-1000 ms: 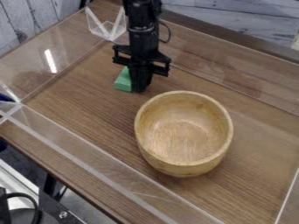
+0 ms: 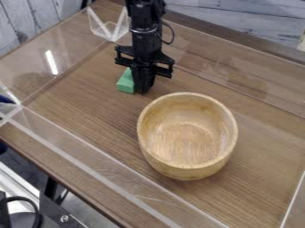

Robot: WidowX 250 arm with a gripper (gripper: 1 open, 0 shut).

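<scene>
My black gripper point(image 2: 143, 73) hangs at the upper middle, low over the brown wooden surface point(image 2: 71, 116). Behind and just left of its fingers lies a green object point(image 2: 127, 80), partly hidden by the gripper. The gripper looks shut; whether anything is between its fingertips is too small to tell.
A large wooden bowl point(image 2: 186, 134) stands in front of the gripper, to the lower right. A dark cable point(image 2: 36, 208) is at the lower left edge. The left and right of the surface are mostly clear.
The gripper has shifted very slightly, staying beside the green object. The bowl has not visibly moved.
</scene>
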